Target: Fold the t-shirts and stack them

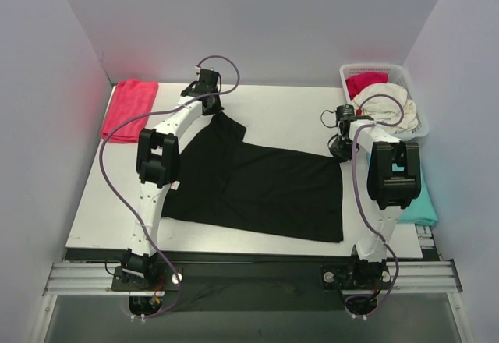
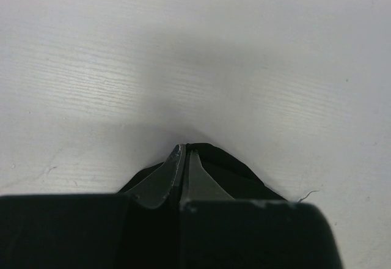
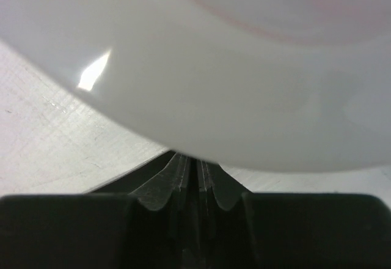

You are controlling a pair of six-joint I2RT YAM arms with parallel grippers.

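A black t-shirt [image 1: 281,187] lies spread over the table's middle, its upper left corner folded in under the left arm. In the left wrist view my left gripper is shut on the black cloth [image 2: 229,168] at the shirt's far left part. My right gripper [image 1: 341,153] sits at the shirt's far right corner. In the right wrist view its fingers [image 3: 175,174] stand close together with a narrow dark gap. Black cloth [image 3: 140,174] shows beside them, but the basket's wall covers the tips, so the grip itself is unclear.
The white basket [image 1: 421,125] with red and cream cloth stands right behind my right gripper; its wall [image 3: 214,98] fills much of that wrist view. A folded red cloth [image 1: 131,109] lies at the far left, a teal one [image 1: 422,206] at the right. The table's back middle is bare.
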